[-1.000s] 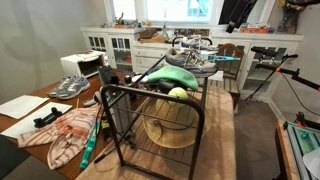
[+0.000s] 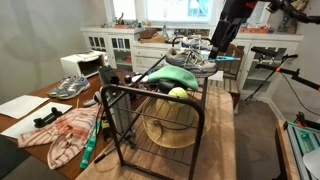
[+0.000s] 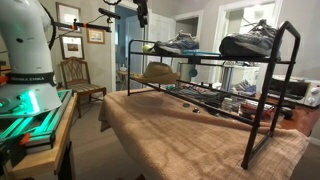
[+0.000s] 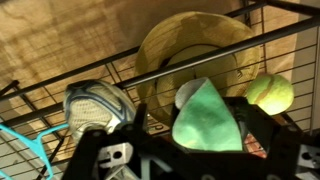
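Black and high, my gripper [image 2: 215,52] hangs over the back right part of a two-tier black wire rack [image 2: 152,92]. Its fingers stand apart in the wrist view, where the gripper is open above a green cloth-like item [image 4: 205,118]. That green item [image 2: 170,76] lies on the rack's top shelf, beside a grey sneaker [image 2: 192,66] and a yellow-green ball [image 2: 178,92]. A straw hat [image 3: 160,73] rests on the lower level. The gripper [image 3: 142,20] is clear of the rack in exterior view 2.
A dark sneaker [image 3: 250,43] occupies the near end of the top shelf. On the wooden table, a striped cloth [image 2: 72,132] and grey shoes [image 2: 68,87] lie left of the rack. A beige cloth stretches in front of it.
My gripper has come down and to the left, from near the top edge of exterior view 1 to closer above the rack. The objects on the rack have stayed put.
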